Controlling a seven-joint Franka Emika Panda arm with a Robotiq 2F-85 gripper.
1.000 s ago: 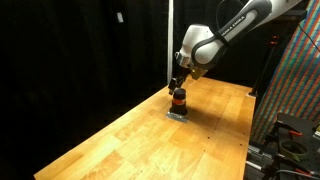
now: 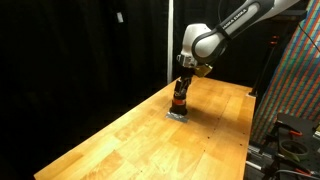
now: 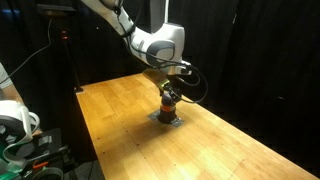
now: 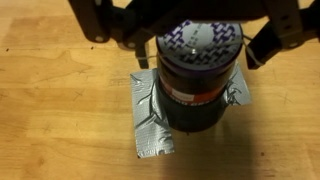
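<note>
A dark cylindrical container [image 4: 195, 85] with a white-and-purple patterned top and an orange-red label stands upright in a black base [image 2: 177, 108]. In the wrist view, silver tape [image 4: 153, 130] shows beside the base on the tabletop. My gripper is open, with one finger on each side of the container's top. The exterior views place the gripper [image 3: 168, 89] right at the upper end of the container. Whether either finger touches it is hard to tell.
Around the base the wooden table [image 2: 125, 145] is otherwise bare, with wide free room in front and to the sides. A dark curtain [image 2: 80, 70] hangs behind it. Beyond the table's right edge in exterior view 1 is dark equipment [image 2: 290, 145].
The arm has shifted slightly to the right in exterior view 1, and the gripper has come over the container's top. The container stays in the same place.
</note>
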